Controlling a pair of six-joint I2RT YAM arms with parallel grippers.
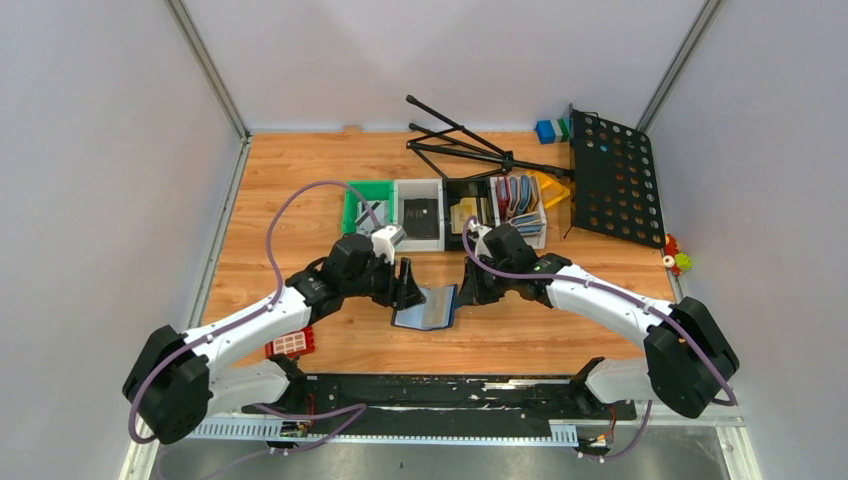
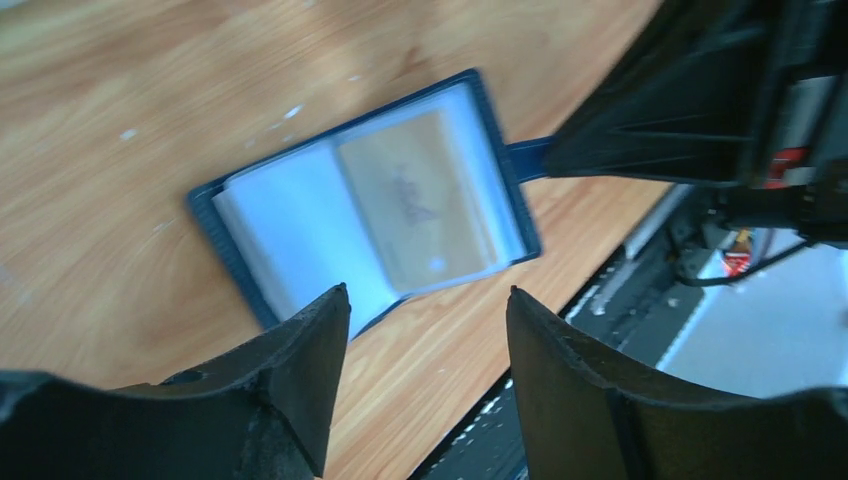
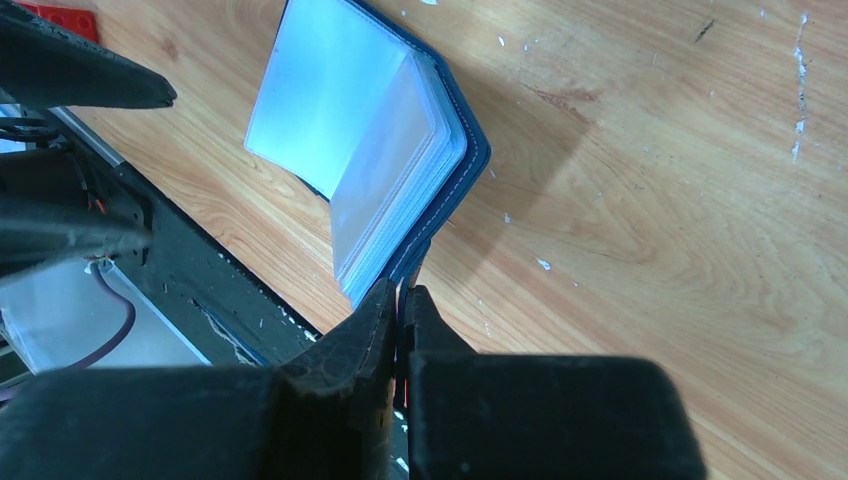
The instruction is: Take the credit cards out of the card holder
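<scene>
The card holder [image 1: 423,310] lies open like a booklet on the table, with a dark blue cover and clear sleeves [image 2: 410,200], one a greyish beige in the left wrist view. My right gripper is shut on the holder's dark cover at one edge [image 3: 440,200]. My left gripper stands open above the holder, nothing between its fingers, which point at the sleeves.
Behind are green, white and black bins [image 1: 420,240] and a crate of thin items [image 1: 530,230]. A folded black stand [image 1: 610,180] fills the back right. A red item [image 1: 289,342] lies front left.
</scene>
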